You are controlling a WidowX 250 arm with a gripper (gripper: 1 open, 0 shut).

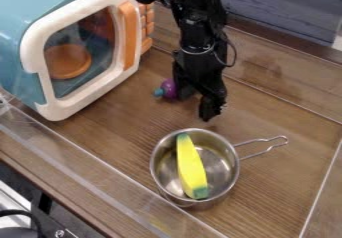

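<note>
My black gripper [195, 98] hangs low over the wooden surface at the upper middle, fingers open. Just left of it lies a small purple object with a teal end [164, 91], partly behind the gripper. A steel pot [170, 169] with a long handle sits in the lower middle, holding a yellow, banana-like object with green ends [191, 165].
A toy microwave [55, 42] in blue, white and orange stands at the left. A wall [285, 17] borders the back. The wooden surface [279, 115] is clear at the right. A clear rail runs along the front left.
</note>
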